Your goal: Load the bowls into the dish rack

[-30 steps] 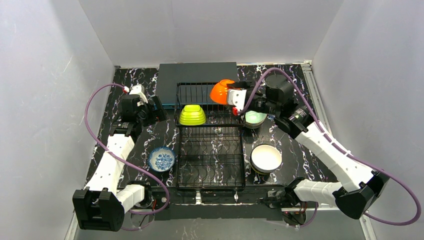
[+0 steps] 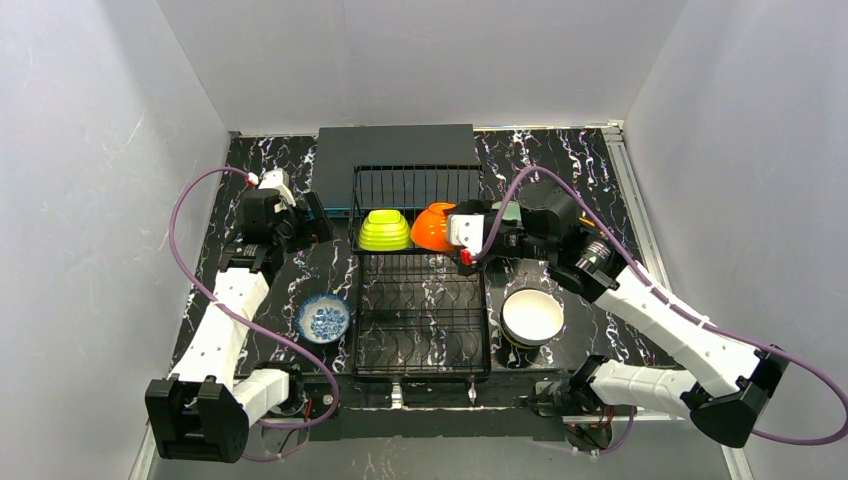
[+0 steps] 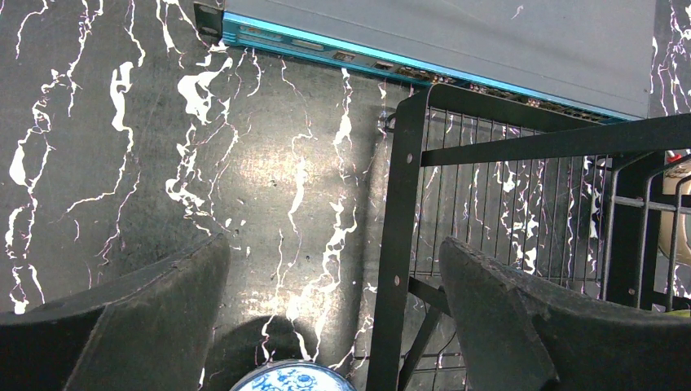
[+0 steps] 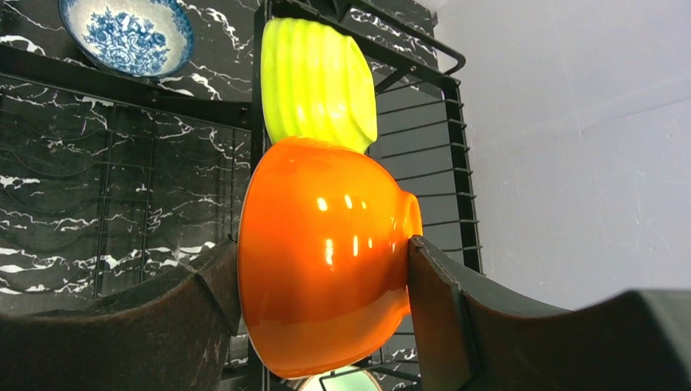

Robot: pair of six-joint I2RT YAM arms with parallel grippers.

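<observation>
My right gripper is shut on the orange bowl [image 4: 318, 244], with one finger at its rim and the other at its foot. In the top view the bowl sits at the right part of the rack's upper shelf, tilted on its side. Beside it on that shelf, to the left, is the yellow-green bowl [image 2: 384, 230]; the two look close or touching. The black dish rack [image 2: 421, 378] stands mid-table. Left of the rack my left gripper is open and empty. A blue-and-white bowl [image 2: 324, 318] lies on the table at the rack's left.
A cream-white bowl [image 2: 532, 317] stands right of the rack. Behind it a pale green bowl [image 4: 346, 380] is mostly hidden by the right arm. A dark flat box [image 2: 396, 150] lies behind the rack. The rack's lower tier is empty.
The right gripper has lowered the orange bowl from above the rack's back right to beside the yellow-green bowl. The left arm has stayed still.
</observation>
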